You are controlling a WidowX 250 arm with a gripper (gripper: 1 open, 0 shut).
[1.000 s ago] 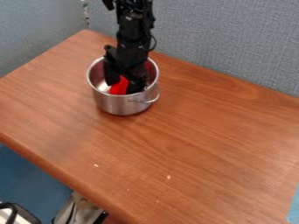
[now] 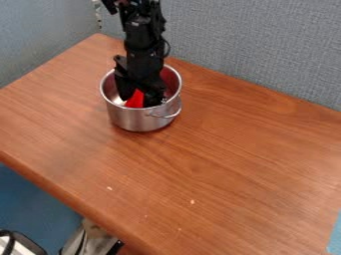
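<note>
A silver metal pot (image 2: 140,118) with wire handles stands near the back of the wooden table. My black gripper (image 2: 140,91) reaches down from the top into the pot, open by its look, though its fingertips are partly hidden by the pot's wall. A red object (image 2: 134,101) shows inside the pot beside the fingers; I cannot tell whether they touch it.
The wooden tabletop (image 2: 240,169) is bare to the right and front. A grey padded wall (image 2: 253,50) runs along the back. Off the near left edge are blue floor and some cables and hardware.
My gripper and arm have shifted slightly leftward over the last second, staying inside the pot. The pot looks unmoved.
</note>
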